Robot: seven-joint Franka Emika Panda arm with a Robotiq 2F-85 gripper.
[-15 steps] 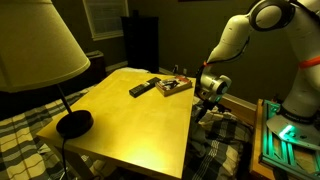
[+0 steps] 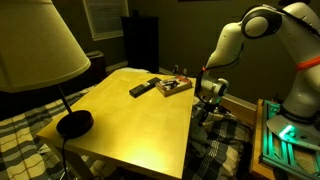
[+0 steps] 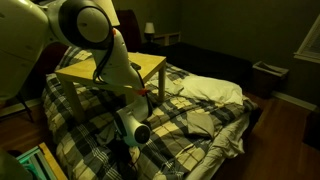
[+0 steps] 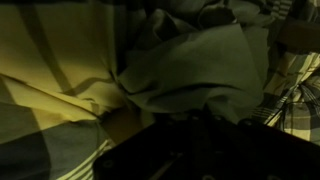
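Observation:
My gripper is low over the plaid bedding, just off the table's right edge. It is shut, its dark fingers showing at the bottom of the wrist view. A grey-green cloth lies in folds right in front of the fingertips. Whether any of that cloth is pinched between them is too dark to see. In the second exterior view, the white wrist of the arm reaches down to the bedding, and shadow hides the fingertips.
A yellow table stands to the left, carrying a lamp, a dark remote-like object and a box of small items. A pale rumpled cloth lies across the bed.
The wrist has shifted slightly downward, staying low over the bedding. Objects on the table have not moved.

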